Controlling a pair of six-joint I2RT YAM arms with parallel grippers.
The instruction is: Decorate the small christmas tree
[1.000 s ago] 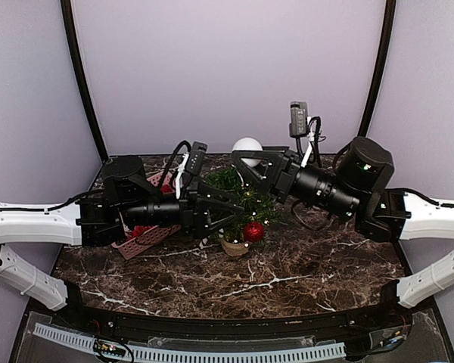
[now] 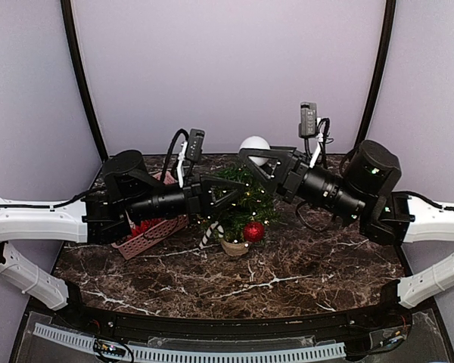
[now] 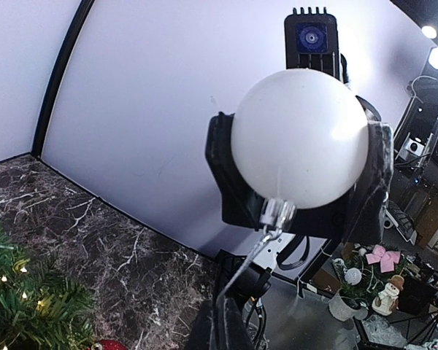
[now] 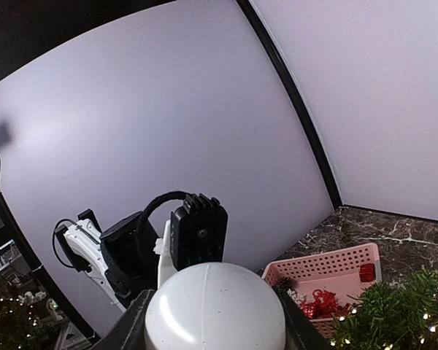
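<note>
A white ball ornament (image 2: 255, 144) is held high above the small tree (image 2: 250, 204) by my right gripper (image 2: 261, 159), shut on it; it fills the lower middle of the right wrist view. In the left wrist view the ball (image 3: 299, 135) has a silver cap with a cord hanging toward my left gripper, which is shut; whether it grips the cord is unclear. In the top view my left gripper (image 2: 231, 193) is lower, left of the ball. The tree carries lights, a red ball (image 2: 253, 231) and a striped candy cane (image 2: 208, 234).
A pink basket (image 4: 328, 264) with red and other decorations stands behind the left arm, left of the tree. The marble table (image 2: 318, 280) is clear at the front and right. Walls close in the back and sides.
My left gripper rose slightly and has moved a little toward the back and right.
</note>
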